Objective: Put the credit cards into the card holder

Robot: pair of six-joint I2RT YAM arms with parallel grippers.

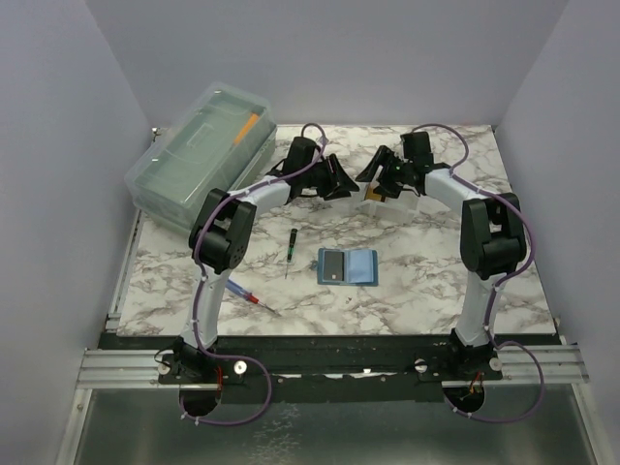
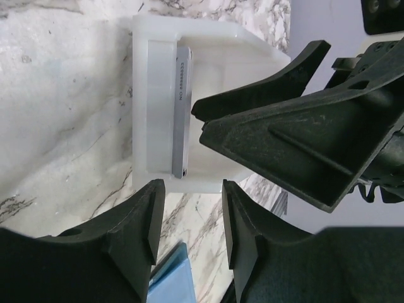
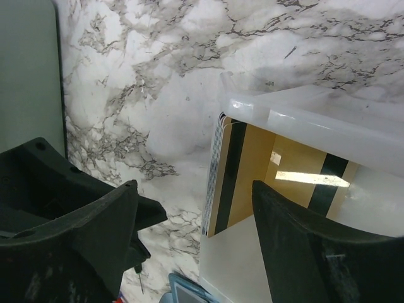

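Observation:
Several credit cards, tan with a black stripe (image 3: 245,180), stand on edge in a white box (image 1: 397,208). In the left wrist view, a grey card edge (image 2: 182,113) shows in the box's slot. At the box's left side, my left gripper is open, its fingers apart and short of the card edge. My right gripper is also open, and the left end of the card stack appears between its fingers without clear contact. The open blue card holder (image 1: 347,266) lies flat on the table, its left half dark grey, its right half light blue.
A large green lidded case (image 1: 208,145) fills the back left. Left of the card holder lie a dark pen-like tool (image 1: 292,244) and a blue-and-red screwdriver (image 1: 242,291). The front right of the marble table (image 1: 436,300) is clear.

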